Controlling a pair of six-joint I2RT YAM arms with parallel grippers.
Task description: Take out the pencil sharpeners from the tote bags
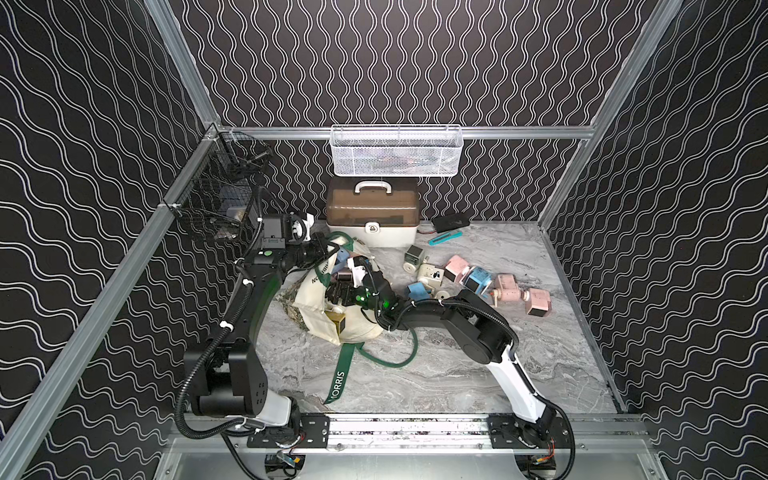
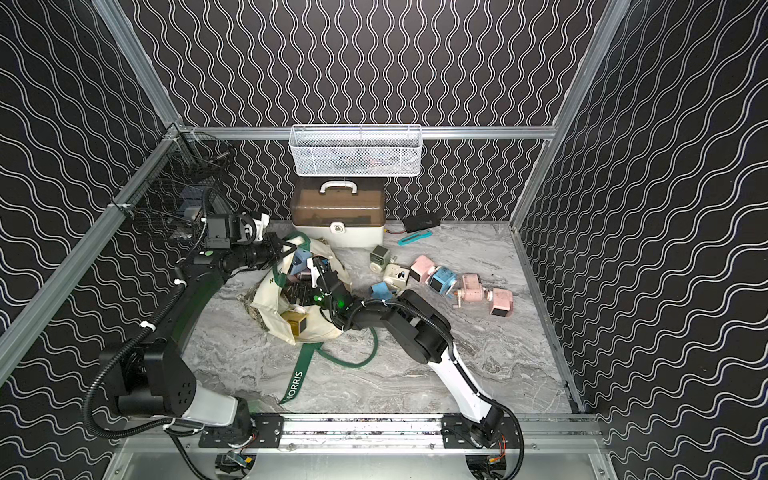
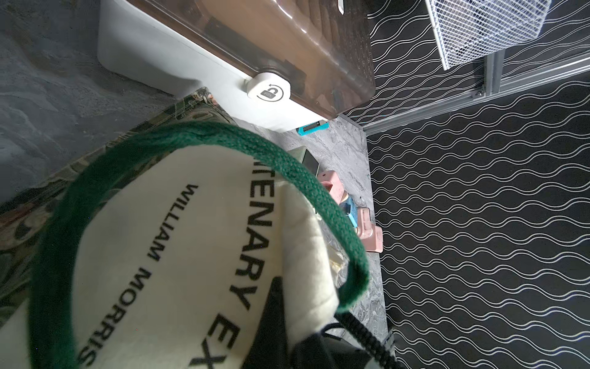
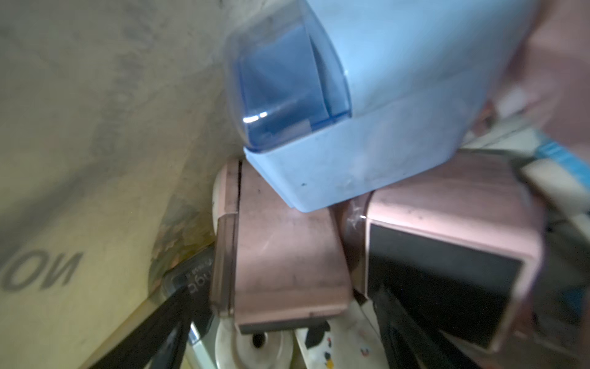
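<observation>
The cream tote bag (image 1: 317, 320) lies with its mouth open. At its upper left rim my left gripper (image 1: 332, 249) is shut on the cloth; the bag's fabric and green handle (image 3: 209, 132) fill much of the left wrist view. Inside the bag, my right gripper stands open. Ahead of its fingers are a pink sharpener (image 4: 289, 258), a second pink one with a black front (image 4: 454, 203) and a light blue sharpener (image 4: 368, 129) resting over them. A white round part (image 4: 253, 344) shows below. A yellow sharpener (image 1: 337, 321) sits near the bag's lower edge.
Several sharpeners lie on the table right of the bag, among them a blue one (image 1: 477, 279) and a pink one (image 1: 537, 301). A brown-lidded box (image 1: 373, 209) stands behind. The other green handle (image 1: 339, 374) trails toward the front; the right front table is clear.
</observation>
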